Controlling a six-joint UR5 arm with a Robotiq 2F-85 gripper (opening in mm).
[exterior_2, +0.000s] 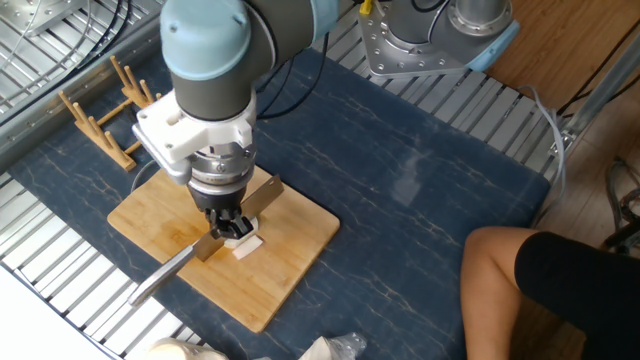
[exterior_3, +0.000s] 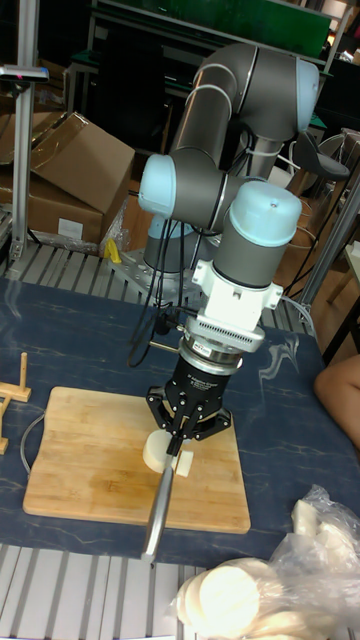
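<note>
In exterior view 2, my gripper is low over a wooden cutting board, shut on a knife. The knife's silver handle sticks out past the board's near left edge, and its blade shows on the other side of the fingers. Below the gripper lies a pale round piece of food, partly hidden by the knife and fingers. A thin slice of it lies on the board beside it. Whether the blade touches the food or the board is hard to tell.
A wooden peg rack stands at the far left of the dark table mat. Plastic bags with more pale round pieces lie by the near edge. At the right a person's knee is close to the mat.
</note>
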